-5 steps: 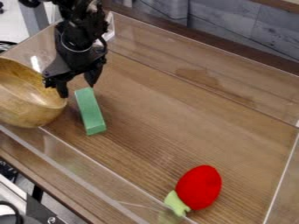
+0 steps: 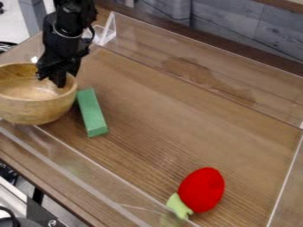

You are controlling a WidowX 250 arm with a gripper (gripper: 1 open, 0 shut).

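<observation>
A wooden bowl (image 2: 30, 102) rests at the left of the table. My black gripper (image 2: 57, 74) is at the bowl's upper right rim, tilted down with its fingertips reaching into or onto the rim; whether they hold it is unclear. A green block (image 2: 91, 113) lies just right of the bowl.
A red object with a pale green tip (image 2: 201, 191) lies at the front right. The wooden table (image 2: 178, 97) is clear in the middle and toward the back right, with a wall behind it.
My gripper has moved slightly left at the bowl's rim, away from the green block. The bowl looks slightly shifted.
</observation>
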